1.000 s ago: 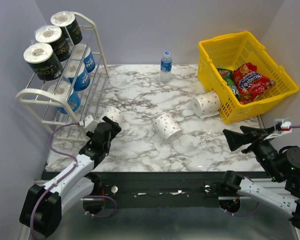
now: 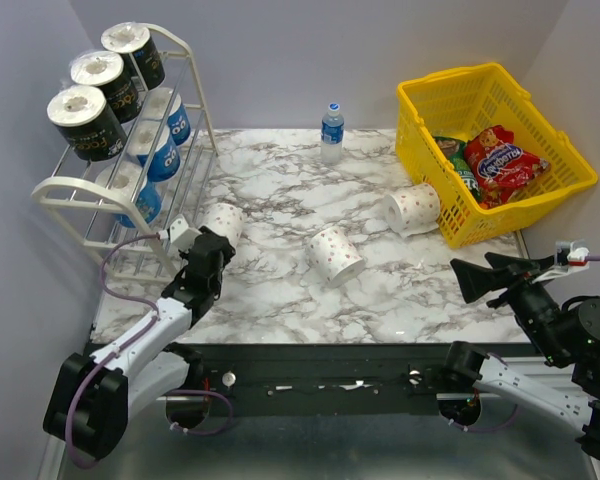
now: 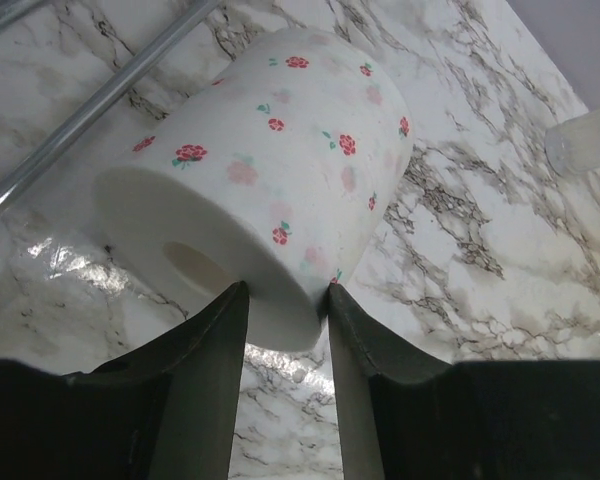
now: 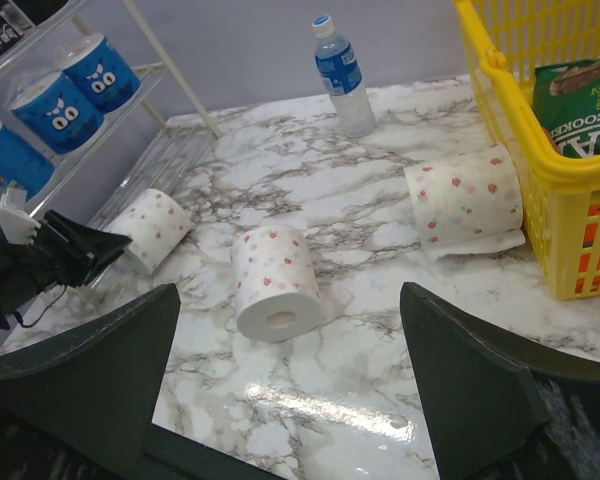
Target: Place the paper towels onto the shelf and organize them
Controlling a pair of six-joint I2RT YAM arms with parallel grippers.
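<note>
A flowered white paper towel roll (image 3: 280, 150) lies on its side beside the bottom rail of the shelf (image 2: 50, 185) at the left. My left gripper is shut on its near rim, as the left wrist view shows. Two more rolls lie on the marble table: one in the middle (image 2: 332, 255), another (image 2: 412, 208) against the yellow basket. My right gripper (image 2: 480, 280) is open and empty over the table's right front. The shelf's upper tiers hold black (image 2: 90, 130) and blue (image 2: 160, 150) wrapped rolls.
A yellow basket (image 2: 430, 100) with snack bags stands at the back right. A water bottle (image 2: 332, 135) stands at the back. The table's centre back (image 2: 270, 170) is clear, and the dark front edge (image 2: 310, 350) runs across below.
My left gripper has shifted slightly, and the roll by the shelf has moved a little backward with it. The right arm is nearly still.
</note>
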